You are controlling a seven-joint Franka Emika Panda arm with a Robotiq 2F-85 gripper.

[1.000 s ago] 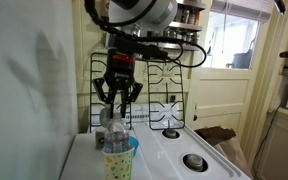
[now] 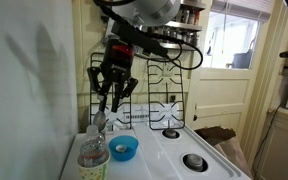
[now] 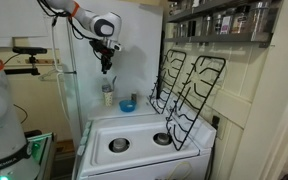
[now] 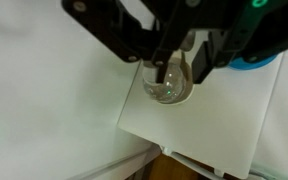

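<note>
In exterior view 1 my gripper (image 2: 105,104) points down at the left of the white stovetop. The fingers are shut on a narrow greyish object (image 2: 101,119), partly covered by the fingers; its exact kind is unclear. Just below is a patterned yellowish cup (image 2: 92,172) with a clear plastic piece (image 2: 93,150) upright in it. In exterior view 2 the gripper (image 3: 105,68) is above a pale cup (image 3: 108,98) at the far end of the counter. Under the fingers in the wrist view shows the clear piece (image 4: 166,86), close to them.
A blue bowl (image 2: 123,148) stands just right of the cup. The wall (image 2: 19,90) rises close on the left. Black metal grates (image 3: 196,92) lean upright against the back panel. The stovetop (image 3: 134,142) has bare burners and free room.
The gripper has moved left in exterior view 1.
</note>
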